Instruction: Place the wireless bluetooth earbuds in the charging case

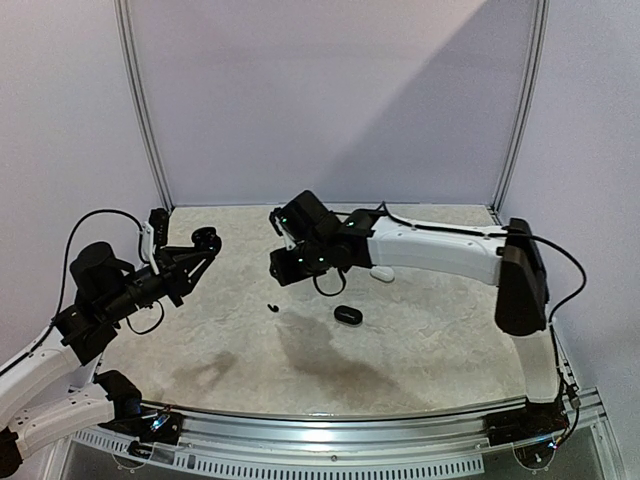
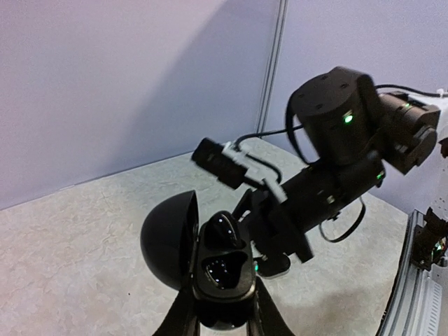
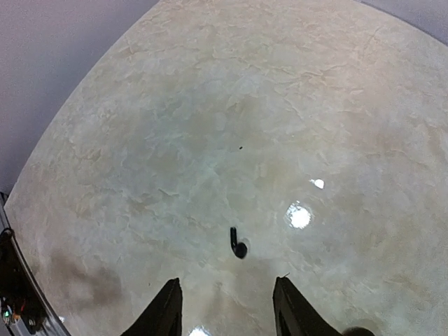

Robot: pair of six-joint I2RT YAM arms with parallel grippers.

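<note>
My left gripper [image 1: 200,250] holds the open black charging case [image 2: 222,273] raised at the left; in the left wrist view a small black piece [image 2: 225,231] sits in its upper slot, and the lid stands to the left. A loose black earbud [image 1: 273,308] lies on the table, centred in the right wrist view [image 3: 239,246]. My right gripper hangs above and behind it, its fingers apart with nothing between them.
A black oval object [image 1: 348,315] lies right of the earbud, and a white object [image 1: 382,273] lies farther back. The table [image 1: 440,350] is otherwise clear, bordered by walls and a metal front rail.
</note>
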